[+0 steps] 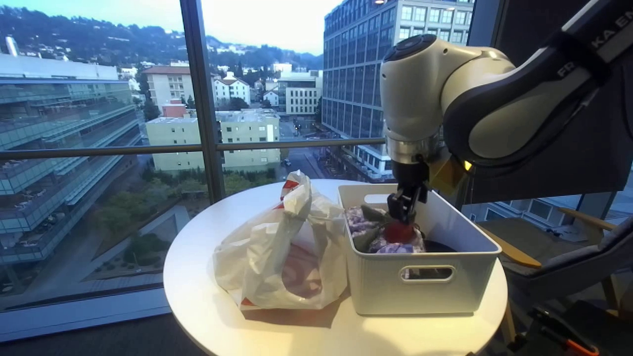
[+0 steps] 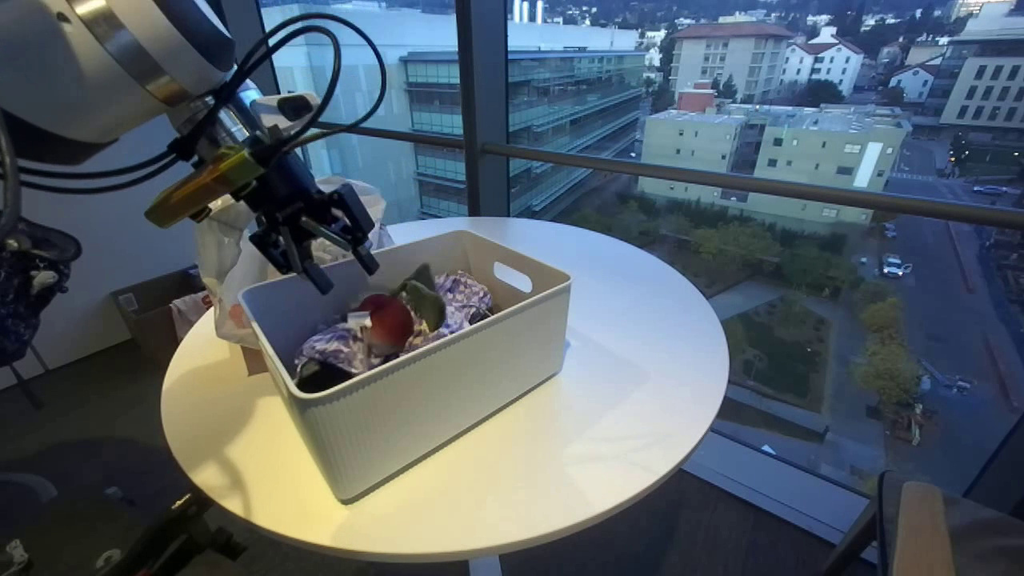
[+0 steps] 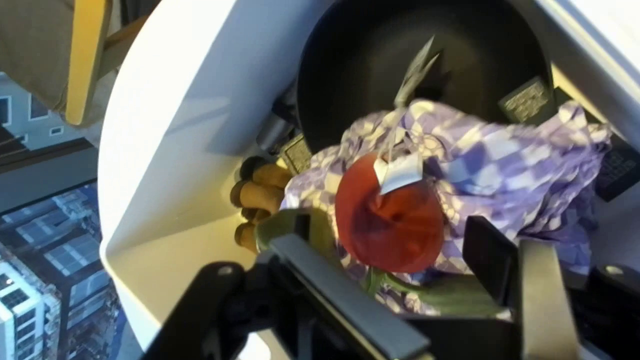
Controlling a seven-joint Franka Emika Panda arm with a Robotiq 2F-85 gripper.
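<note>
Inside the grey-white bin lies a crumpled purple-and-white checked cloth. A round red piece with a white tag rests on the cloth, with green leaf-like pieces beside it. My gripper is above the bin, its fingers apart and nothing held between them. The wrist view shows the red piece beyond the gap, between the grey fingers. How the leaf pieces join the red piece is partly hidden.
A dark round pan or bowl and several brown-capped items are also in the bin. Close beside it, a white plastic bag stands on the round white table. Bare tabletop lies in front.
</note>
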